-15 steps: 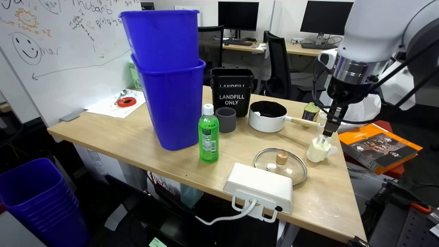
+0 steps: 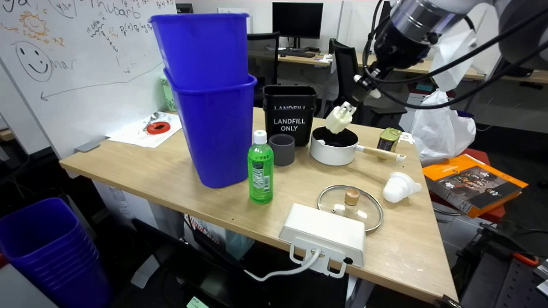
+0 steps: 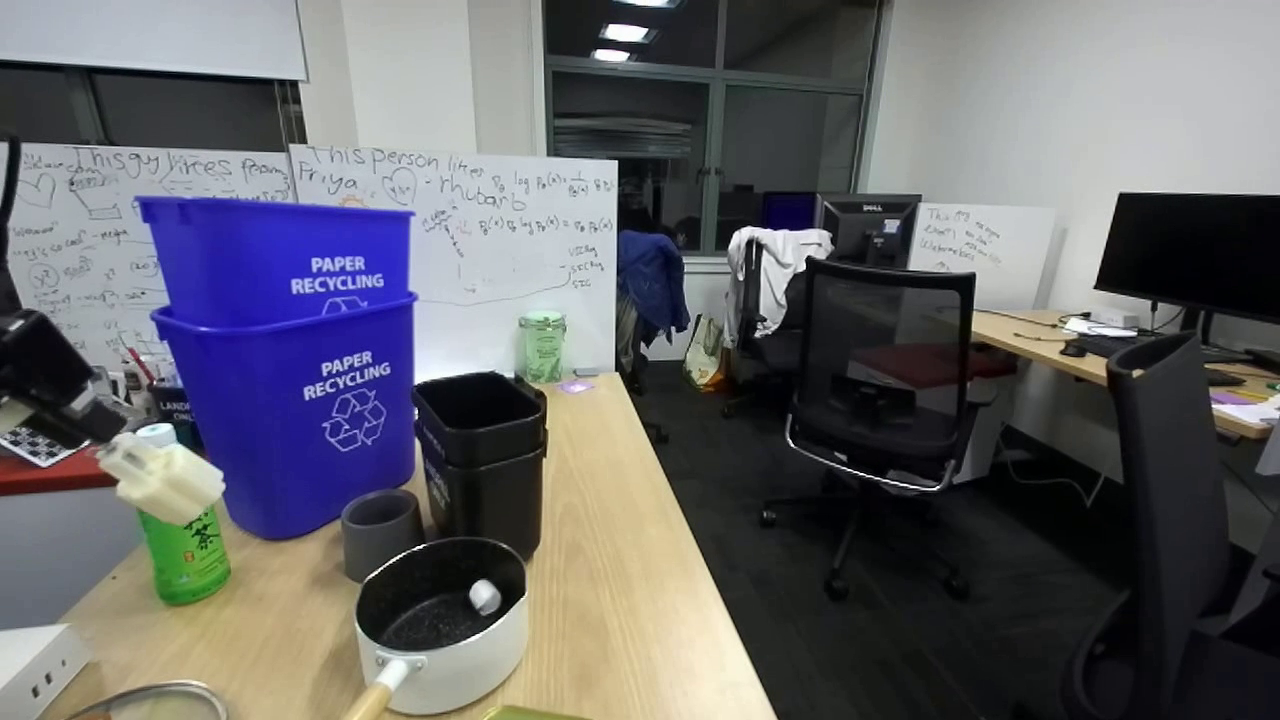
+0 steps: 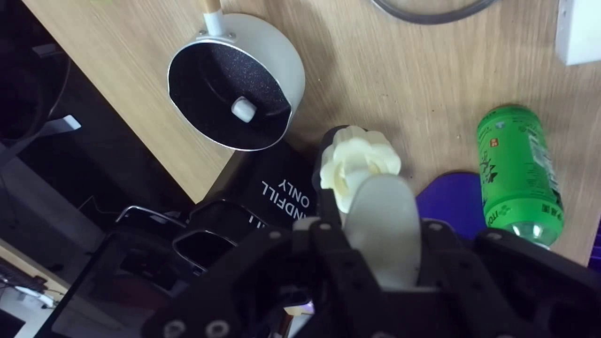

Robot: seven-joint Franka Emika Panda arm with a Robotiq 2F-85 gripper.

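Observation:
My gripper [image 2: 350, 105] is shut on a pale cream, fluted piece [image 2: 339, 119], holding it tilted in the air above the table. In the wrist view the scalloped end of that fluted piece [image 4: 360, 157] faces me, and a rounded white shape covers part of it. A white saucepan [image 3: 498, 654] with a black inside and a wooden handle stands on the table. It holds a small white piece [image 4: 243, 109]. The second exterior view shows the cream piece well to the left of the pan. A white rounded cup-like object [image 2: 399, 187] lies at the table's right edge.
Behind the pan stand black landfill bins [image 2: 289, 120], with a grey cup [image 2: 282, 149] beside them. Tall blue recycling bins [image 2: 213, 128] and a green bottle [image 2: 260, 172] are further left. A glass lid [image 2: 367, 205] and a white box [image 2: 326, 228] occupy the front.
The gripper has risen from the white object at the table's right edge and swung left and back, carrying the cream piece. The white object stays behind, showing its rounded side.

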